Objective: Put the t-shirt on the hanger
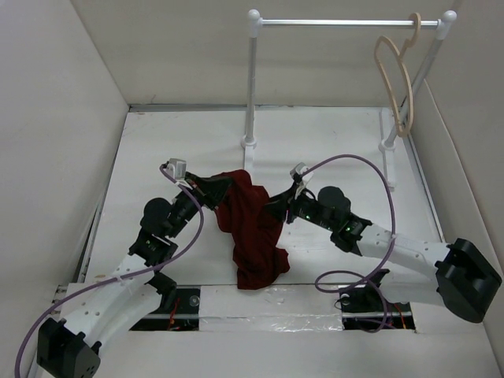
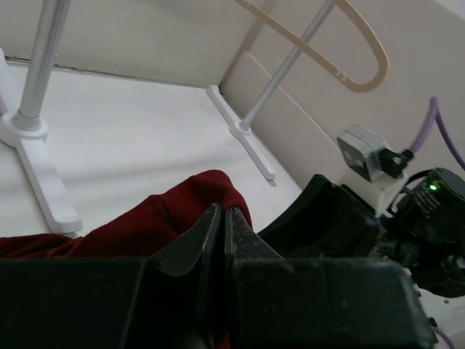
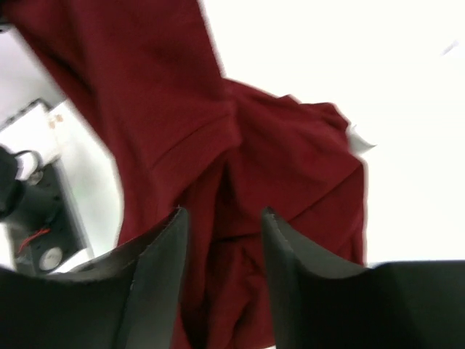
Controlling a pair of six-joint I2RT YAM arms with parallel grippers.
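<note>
The dark red t-shirt [image 1: 256,244] hangs and lies bunched in the middle of the floor. My left gripper [image 1: 216,193] is shut on its upper edge, a fold showing at the fingertips in the left wrist view. My right gripper [image 1: 276,206] is at the shirt's right side; in the right wrist view its two fingers stand apart with red cloth [image 3: 218,218] below and between them, and whether they touch it I cannot tell. A beige hanger [image 1: 407,87] hangs at the right end of the rail [image 1: 339,24].
The rack's uprights [image 1: 250,87] stand on white feet [image 2: 51,189] behind the shirt. White walls enclose the sides and back. The floor left of the shirt and right of it, toward the rack, is clear.
</note>
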